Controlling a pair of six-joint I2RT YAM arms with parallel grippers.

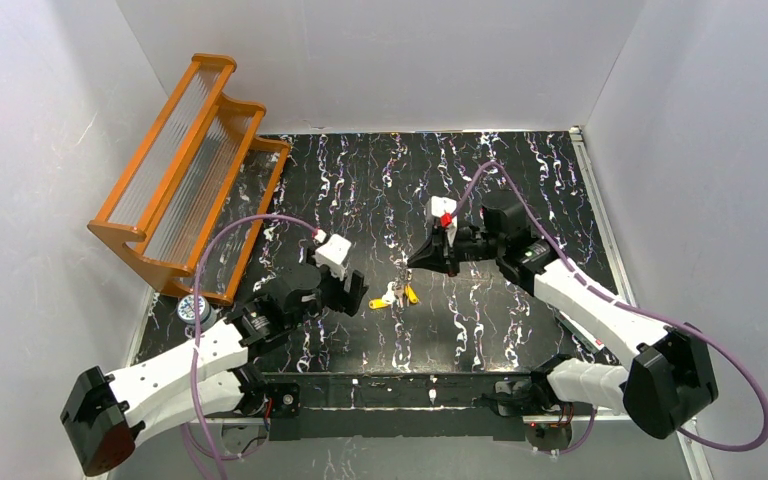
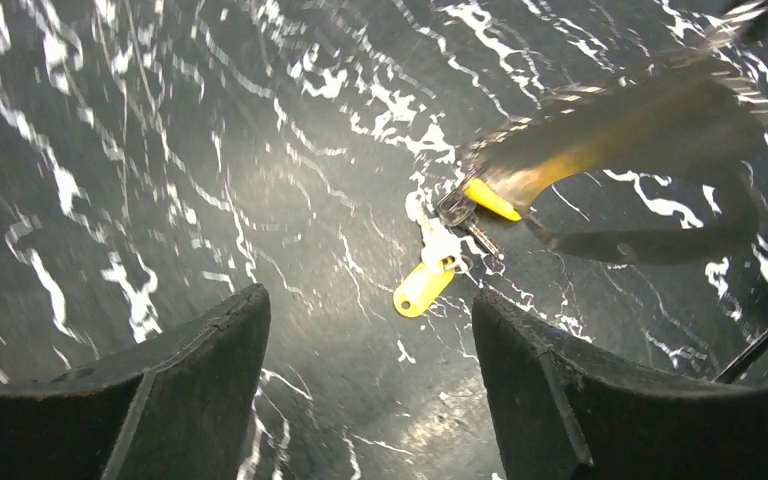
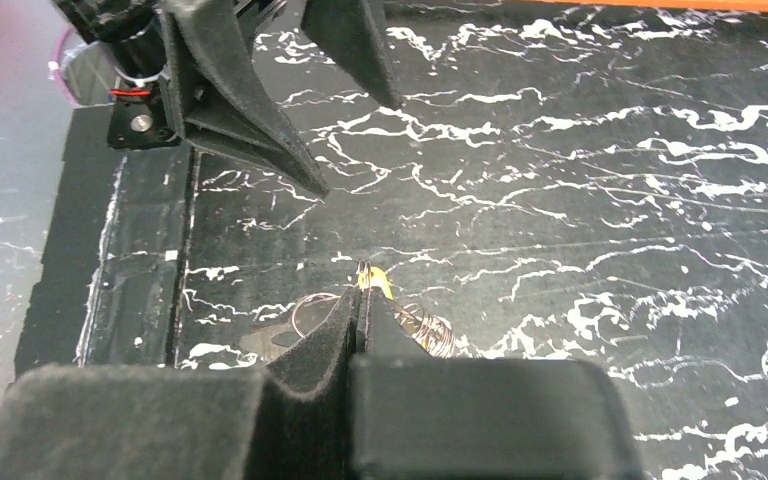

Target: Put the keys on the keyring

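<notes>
Two yellow-tagged pieces show in the left wrist view. One yellow tag [image 2: 423, 290] lies lower; another yellow tag [image 2: 492, 200] is by the right gripper's tip, with metal keys [image 2: 480, 232] between them. Coiled wire of the keyring [image 3: 432, 332] shows under the tip of my right gripper, whose fingers are closed together. What exactly they pinch is largely hidden, but the keyring hangs right at them. Left of the tags in the top view, my left gripper [image 1: 356, 291] is open and apart from them, its fingers [image 2: 530, 370] empty.
A wooden rack [image 1: 185, 170] stands on the left of the dark marbled table [image 1: 360, 170], with a small round tin [image 1: 193, 308] near its front end. On the right lies a white box [image 1: 582, 330]. The back middle of the table is clear.
</notes>
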